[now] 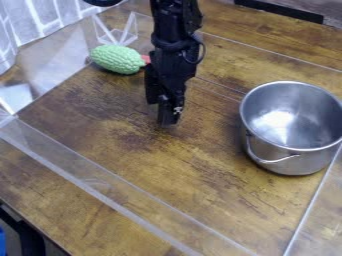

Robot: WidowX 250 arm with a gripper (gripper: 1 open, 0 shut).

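The black gripper [170, 100] hangs over the middle of the wooden table [127, 160], its fingertips low near the surface; whether they are open or shut is unclear. Behind it to the left lies a green bumpy vegetable-like object [116, 58], with a small red piece partly hidden by the arm. A steel pot [290, 129] with a side handle stands on the right.
Clear plastic barriers line the left, front and right of the work area. A white cloth hangs at the upper left. The table's front and centre are bare.
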